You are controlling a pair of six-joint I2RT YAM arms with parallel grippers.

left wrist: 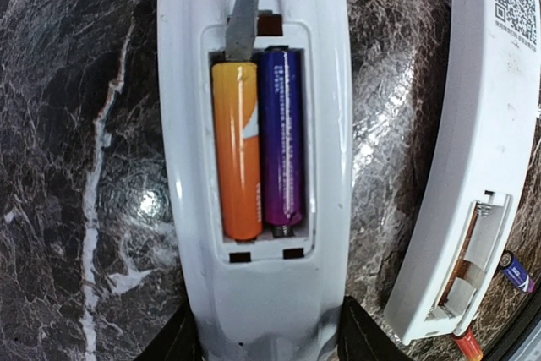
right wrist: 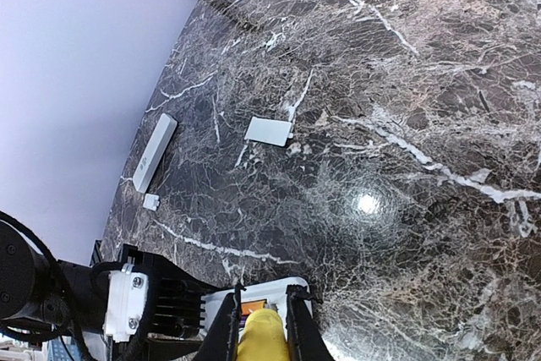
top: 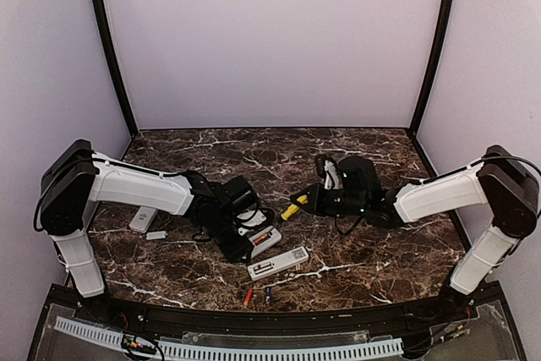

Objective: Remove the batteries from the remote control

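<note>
My left gripper is shut on the near end of a white remote (left wrist: 330,107), which has its battery bay uncovered. Two batteries lie side by side in that bay: an orange one (left wrist: 238,158) and a purple-blue one (left wrist: 282,141). My right gripper is shut on the yellow handle of a screwdriver (right wrist: 264,340). In the left wrist view its flat metal blade (left wrist: 245,6) reaches down to the top end of the orange battery; whether it presses there cannot be told.
A second white remote (left wrist: 456,124) with an empty bay lies beside the held one. A loose red battery (top: 248,297) and a blue one (top: 268,295) are near the front edge. Another remote (top: 144,219) and a small cover (top: 156,235) rest at the left.
</note>
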